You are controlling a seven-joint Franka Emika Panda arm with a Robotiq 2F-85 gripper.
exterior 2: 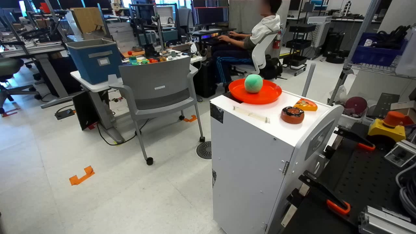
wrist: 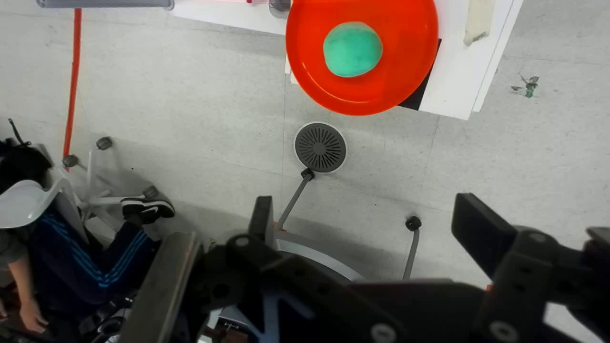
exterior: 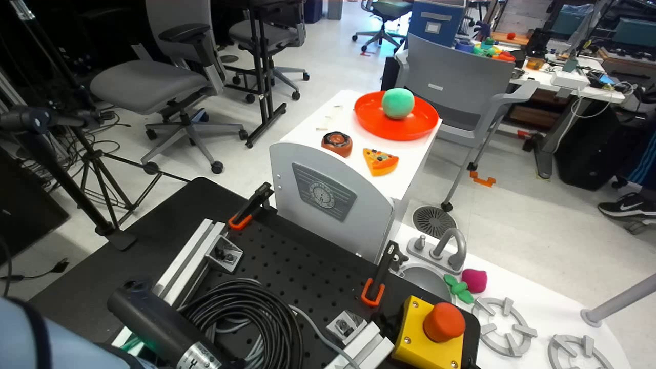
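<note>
In the wrist view my gripper is open, its two dark fingers wide apart with only floor and parts of a grey chair visible between them. Beyond the fingertips, toward the top of that view, a green ball (wrist: pixel 352 49) rests on a red plate (wrist: pixel 306 63). The plate sits on the white cabinet top (exterior: pixel 335 141). Closer to the cabinet's grey panel lie a brown ring-shaped toy (exterior: pixel 336 143) and a toy pizza slice (exterior: pixel 381 162), apart from each other. Neither exterior view shows the gripper.
A pink toy (exterior: pixel 474 280) and a green toy (exterior: pixel 458 288) lie beside the toy sink (exterior: pixel 424 282). The black perforated board carries coiled cable (exterior: pixel 246 320) and a red-topped yellow button box (exterior: pixel 428 332). A grey chair (exterior 2: pixel 158 84) stands behind the cabinet.
</note>
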